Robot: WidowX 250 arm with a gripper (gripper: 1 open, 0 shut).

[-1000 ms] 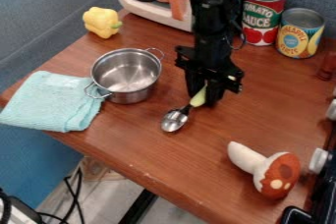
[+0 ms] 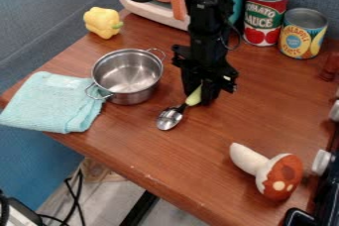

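My black gripper (image 2: 199, 86) is low over the middle of the wooden table, its fingers down at the pale yellow-green handle of a spoon (image 2: 171, 117), whose steel bowl points toward the front left. Whether the fingers are closed on the handle is hard to tell, as the dark gripper hides the handle's end. A steel pot (image 2: 127, 81) stands to the left, beside a light blue cloth (image 2: 47, 106).
A toy mushroom (image 2: 279, 175) lies front right. Tomato sauce (image 2: 265, 22) and another can (image 2: 302, 37) stand back right, a yellow toy (image 2: 102, 22) back left. A black appliance (image 2: 322, 185) lines the right edge.
My gripper has shifted very slightly up and to the left. The spoon's bowl has moved a little toward the left, and the other things are unchanged.
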